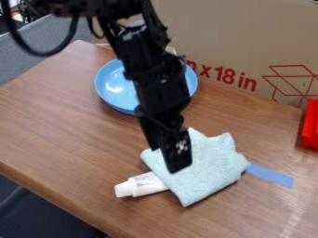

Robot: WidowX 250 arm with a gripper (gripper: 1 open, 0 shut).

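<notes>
The black gripper (169,149) hangs low over a folded pale blue cloth (209,178), at its upper left part; whether it touches the cloth I cannot tell, and its fingertips are hard to make out. A white tube (139,186) lies partly under the cloth, its capped end sticking out at the left. A blue plate (112,89) sits behind the arm, partly hidden by it.
A red object (310,128) is at the right edge. A strip of blue tape (272,176) lies right of the cloth. A cardboard box (248,56) stands at the back. The wooden table is clear at the left.
</notes>
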